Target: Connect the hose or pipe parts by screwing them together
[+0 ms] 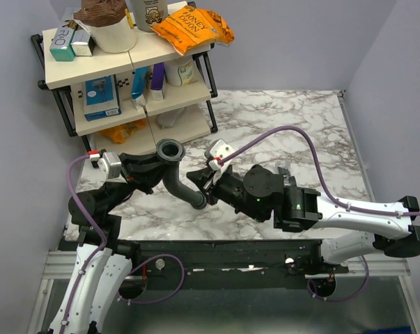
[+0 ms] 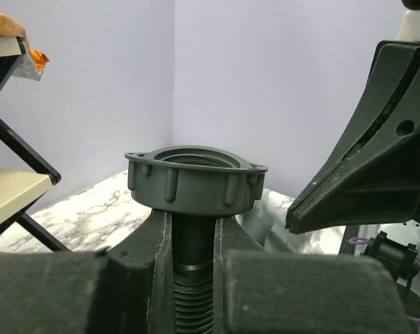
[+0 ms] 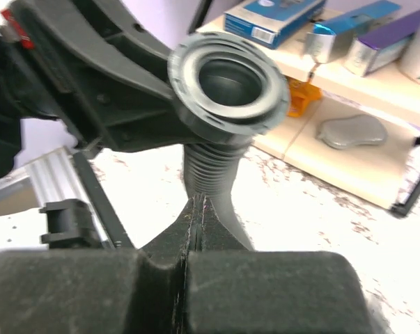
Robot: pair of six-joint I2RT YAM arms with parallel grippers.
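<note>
The grey corrugated hose (image 1: 173, 181) stands upright, its open collar (image 2: 196, 179) facing up. My left gripper is shut on the hose just under that collar. To the right of the hose, my right gripper is shut, its tips together and nothing between them. In the right wrist view, the collar (image 3: 227, 83) and hose lie beyond these fingers, outside them. Only the hose's lower end (image 1: 198, 200) bends right, toward the right gripper. The tee-shaped pipe fitting shows partly, behind the hose in the left wrist view.
A shelf unit (image 1: 98, 66) with boxes and bags stands at the back left. The marble-patterned surface (image 1: 314, 132) is mostly bare at the right. A dark rail (image 1: 210, 259) runs along its front edge.
</note>
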